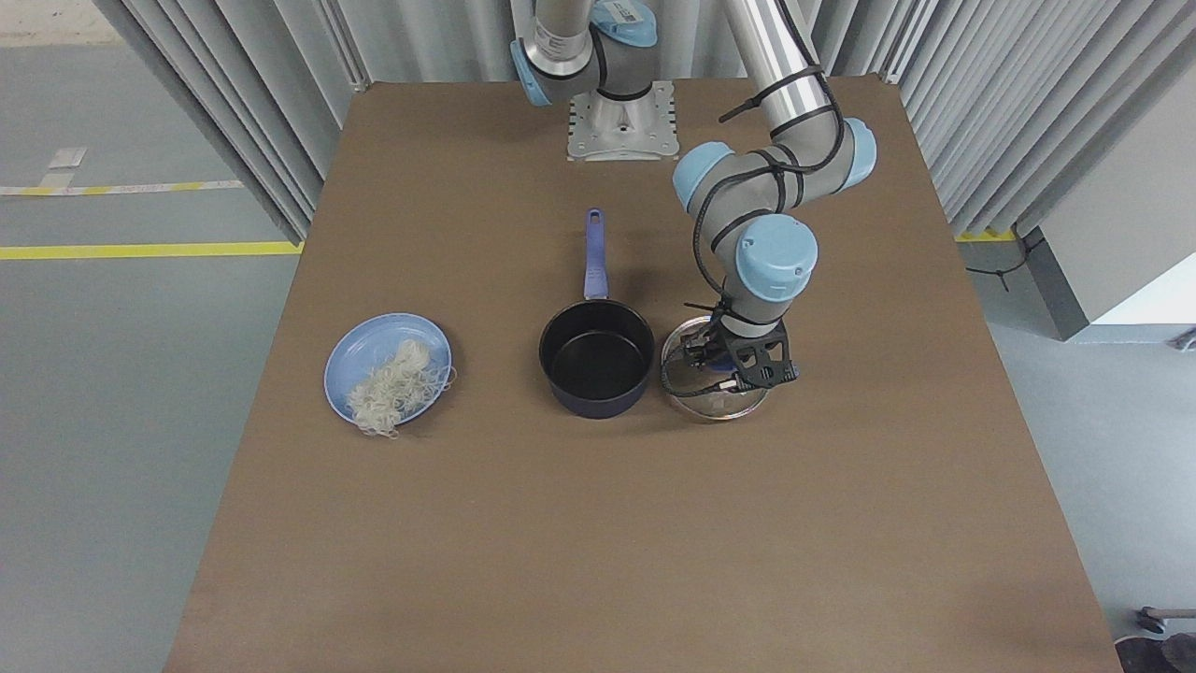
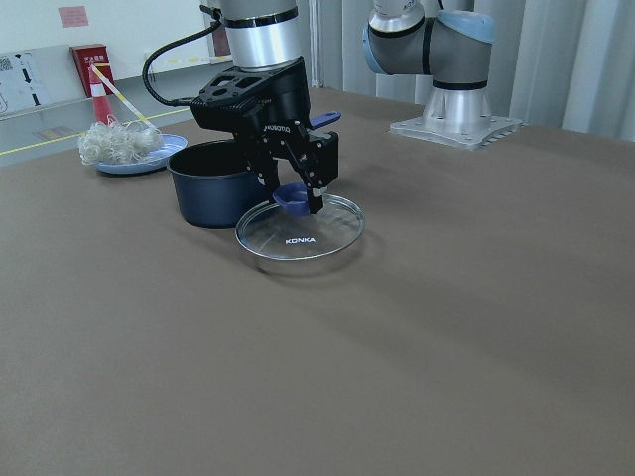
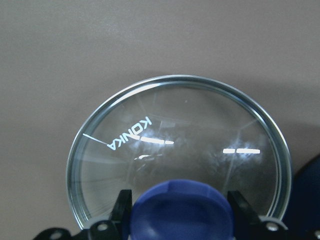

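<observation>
My gripper (image 2: 296,178) is shut on the blue knob (image 3: 181,212) of a glass lid (image 2: 298,233), with a finger on either side in the wrist view. The lid is low over the table, just beside a dark pot (image 1: 596,359) with a blue handle (image 1: 595,252); whether it rests on the table is hard to tell. The pot stands uncovered and looks empty.
A blue plate (image 1: 353,357) with white noodle-like strands (image 1: 392,387) sits left of the pot. The robot's base (image 1: 622,129) is at the back edge. The front and right of the brown table (image 1: 639,538) are clear.
</observation>
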